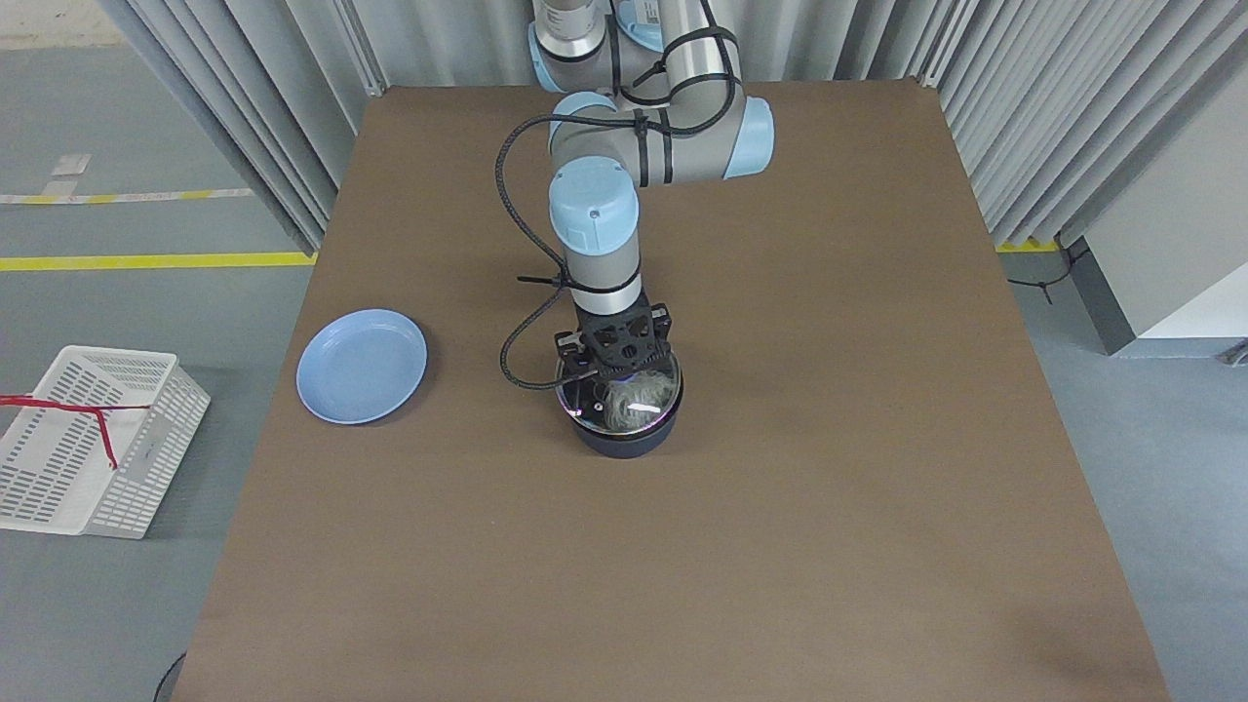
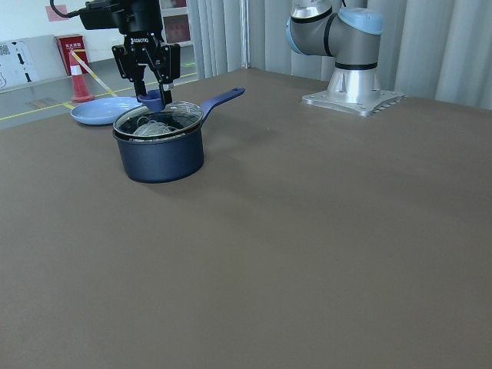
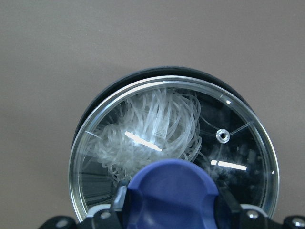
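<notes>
My gripper (image 2: 153,94) is over the dark blue pot (image 2: 159,161), its fingers closed around the blue knob (image 3: 172,193) of the glass lid (image 3: 238,143). The lid sits at the pot's top, with part of the dark rim showing beyond it in the wrist view. Clear, tangled noodle-like strands (image 3: 152,124) show through the glass. The pot's long blue handle (image 2: 224,98) points away from the left camera; in the front view the arm hides it and most of the knob.
A light blue plate (image 1: 362,365) lies on the brown table (image 1: 819,491) left of the pot. A white basket (image 1: 140,491) stands on the floor beyond the table's left edge. The table is bare to the right and in front.
</notes>
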